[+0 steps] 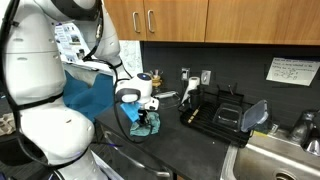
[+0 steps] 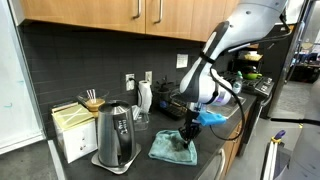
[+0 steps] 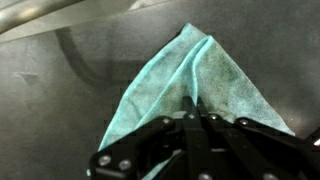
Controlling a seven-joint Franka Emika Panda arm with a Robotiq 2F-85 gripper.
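Note:
A teal cloth lies on the dark counter, a raised crease running across it towards my fingertips in the wrist view. My gripper is shut, its tips down at the cloth's surface where that crease ends. Whether a bit of fabric is pinched between them I cannot tell. From the side, the same cloth looks spread and a little rumpled beneath the gripper. The gripper's body hides part of the cloth in each view.
A kettle and a white box stand left of the cloth in exterior view 2. A black dish rack and a sink are on the right in exterior view 1. Bare counter lies between.

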